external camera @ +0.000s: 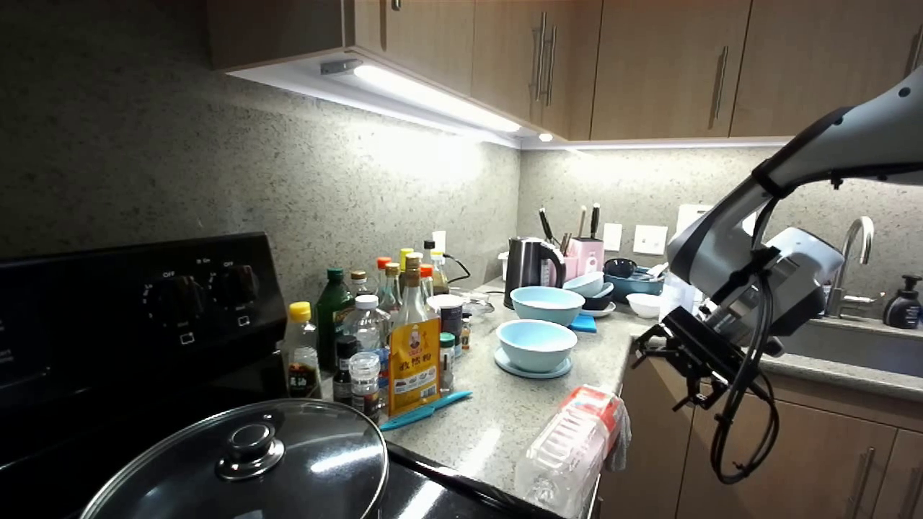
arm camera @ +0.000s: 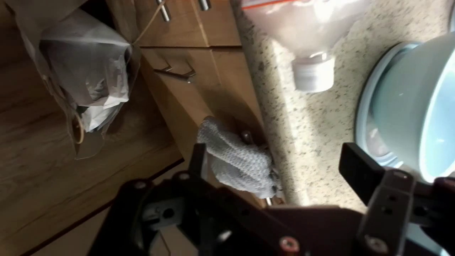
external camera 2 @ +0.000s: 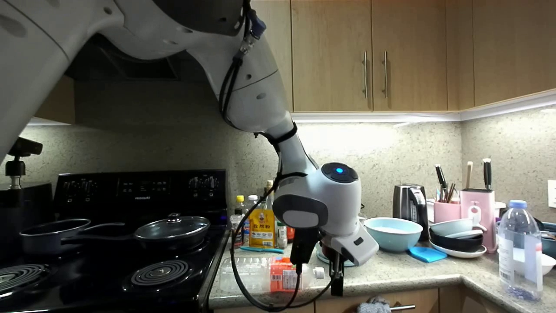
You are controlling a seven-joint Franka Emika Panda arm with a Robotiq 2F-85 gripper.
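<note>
My gripper is open, its black fingers wide apart with nothing between them. In exterior view 1 the gripper (external camera: 664, 372) hangs at the right, beyond the counter's front edge. A clear plastic bottle (external camera 2: 250, 274) with a red label lies on its side on the counter near the stove. Its white cap (arm camera: 313, 73) is ahead of my fingers in the wrist view. A light blue bowl (external camera: 536, 346) stands on a matching plate, and another blue bowl (external camera 2: 392, 232) is behind it. A grey towel (arm camera: 239, 158) hangs from a drawer handle, seen between the fingers.
Sauce bottles (external camera: 415, 346) crowd the wall side of the counter, with a blue knife (external camera: 425, 410) before them. The kettle (external camera 2: 410, 206) and pink knife block (external camera 2: 478, 214) stand at the back corner. An upright water bottle (external camera 2: 519, 250) is at the right. A lidded pan (external camera 2: 172, 229) sits on the stove.
</note>
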